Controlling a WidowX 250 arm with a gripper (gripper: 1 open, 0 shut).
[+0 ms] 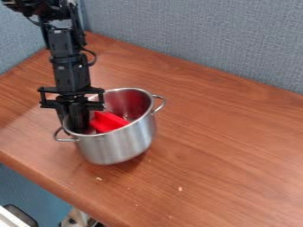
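Note:
A steel pot (119, 144) with two side handles stands on the wooden table, toward the left front. Inside it lies a red object (109, 121). My black gripper (76, 120) reaches down into the pot at its left rim; its fingertips are mostly hidden, so whether it is open, shut or holding something is unclear.
The wooden table (225, 151) is clear to the right and behind the pot. A blue-grey wall runs along the back. The table's front-left edge is close to the pot, with some white and dark item beyond it at the bottom left.

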